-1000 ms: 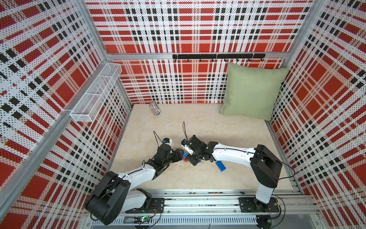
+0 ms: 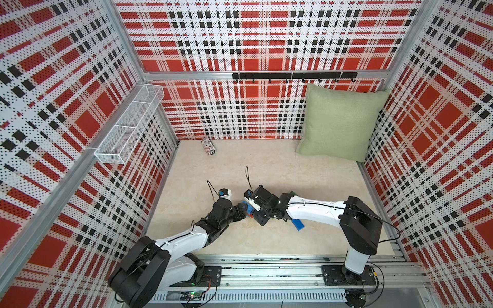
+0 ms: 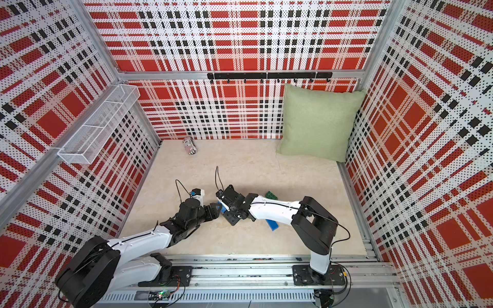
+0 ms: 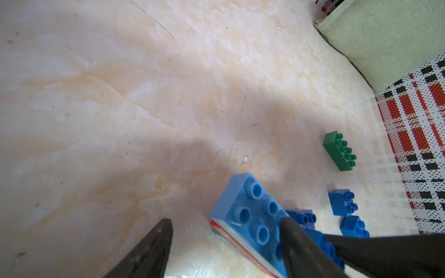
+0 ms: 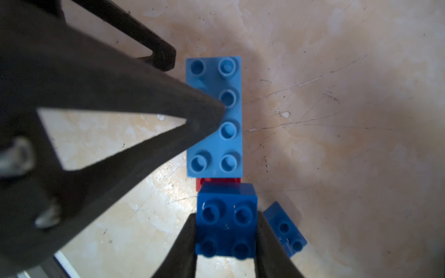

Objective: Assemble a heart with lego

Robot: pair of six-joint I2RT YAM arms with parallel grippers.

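Note:
A light blue brick [image 5: 199,83] sits on a red brick [image 5: 201,183], which is mostly hidden. My left gripper stands part open at this stack; one of its fingers [image 5: 206,108] overlaps the light blue brick in the right wrist view. Whether it touches the brick I cannot tell. My right gripper is shut on a dark blue brick [image 5: 227,197], studs showing, close beside the end of the stack. Whether that brick is seated on the red one cannot be made out.
Another blue brick [image 5: 285,229] lies near the right gripper. A green brick [image 4: 339,150] and blue bricks [image 4: 343,202] lie farther right. A can [image 2: 208,145] and a green pillow [image 2: 341,123] are at the back; the table between is clear.
The right gripper has shifted slightly toward the table's front and stays beside the stack.

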